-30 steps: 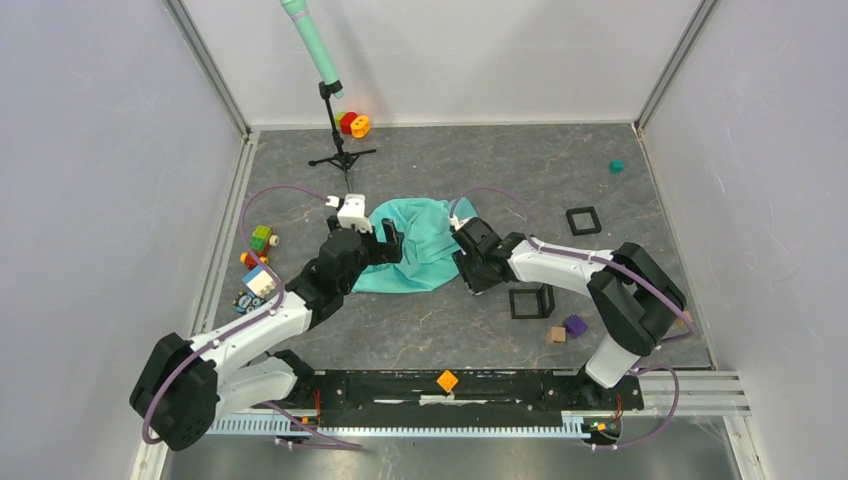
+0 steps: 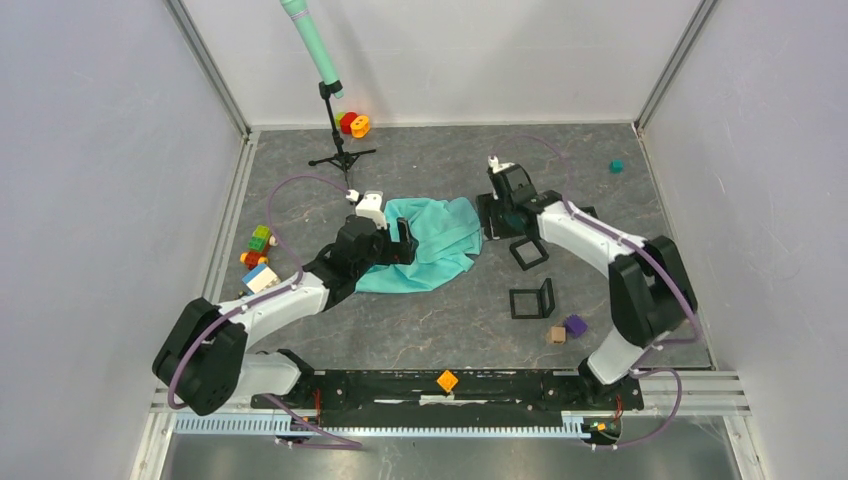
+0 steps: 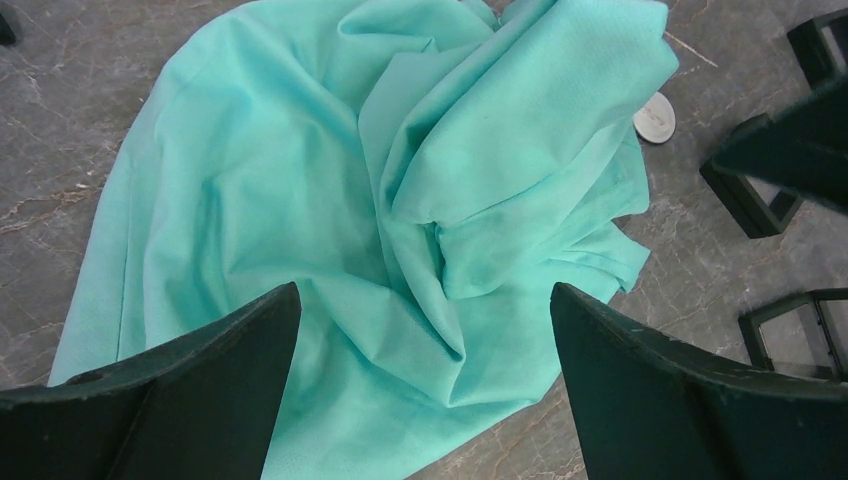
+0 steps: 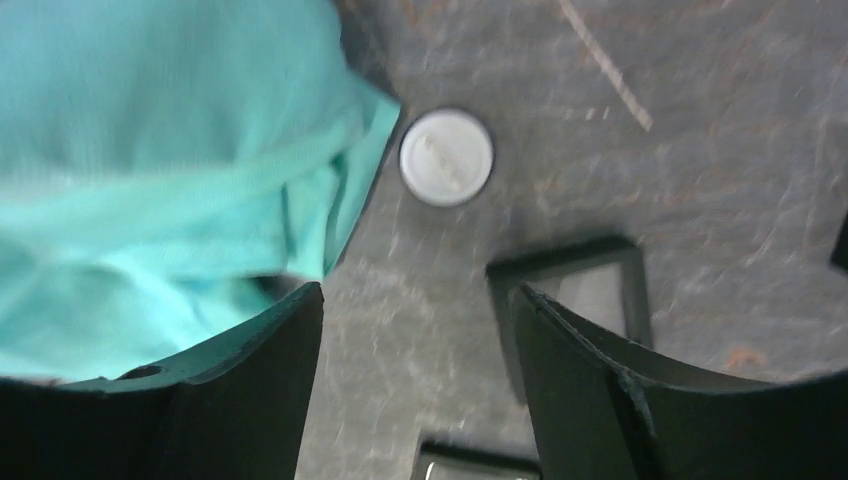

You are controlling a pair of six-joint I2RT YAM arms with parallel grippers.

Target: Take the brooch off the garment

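Note:
The turquoise garment [image 2: 425, 270] [image 3: 220, 180] [image 4: 150, 120] lies crumpled in the middle of the floor. A small white round disc [image 3: 655, 117] [image 4: 446, 157], possibly the brooch, lies on the floor just beside the garment's right edge, in both wrist views. A thin pale line in the floor runs near it. My left gripper [image 2: 400, 243] hangs open over the garment, nothing between its fingers. My right gripper [image 2: 497, 218] is over the floor right of the garment, fingers apart with nothing between them; its view is blurred.
Black square frames [image 2: 530, 305] lie to the right, near a purple cube [image 2: 575, 325] and wooden block [image 2: 557, 335]. Toys [image 2: 260, 242] lie at left; a tripod [image 2: 339, 135] stands behind. The front middle floor is clear.
My right gripper has moved up and to the right in the top view, off the garment's edge. My left gripper has moved slightly right over the garment.

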